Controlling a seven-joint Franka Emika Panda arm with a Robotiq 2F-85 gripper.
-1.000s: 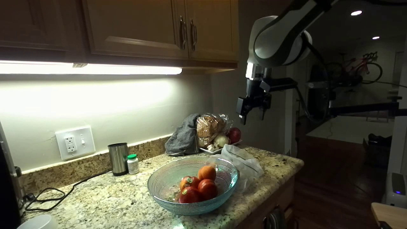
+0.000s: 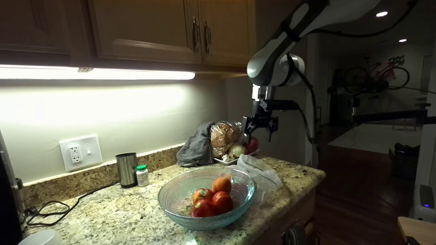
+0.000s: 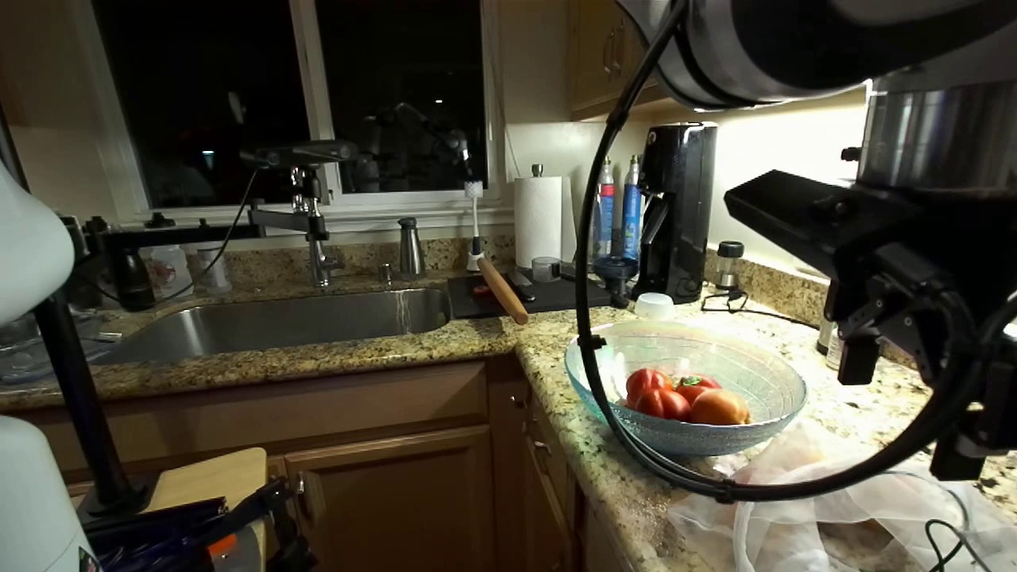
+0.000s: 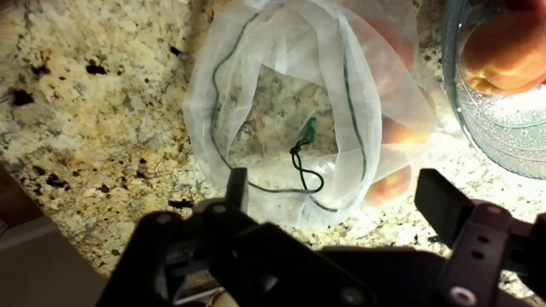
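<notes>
My gripper is open over the counter, nothing between its fingers. Below it in the wrist view lies a white mesh bag with its mouth spread wide and a dark drawstring with a green end. Reddish-orange fruit shows through the mesh on the bag's bowl side. Close beside the bag stands a clear glass bowl holding several red and orange fruits. In exterior view 1 the gripper hangs above and behind the bag, clear of it.
Toward the wall are a tray with bagged bread, onions and a grey cloth. A steel tumbler and a small white bottle stand left of the bowl. The counter's edge runs close by the bag.
My arm has moved left in exterior view 1, and the gripper hangs slightly lower. The bowl, fruit and bag stay where they were.
</notes>
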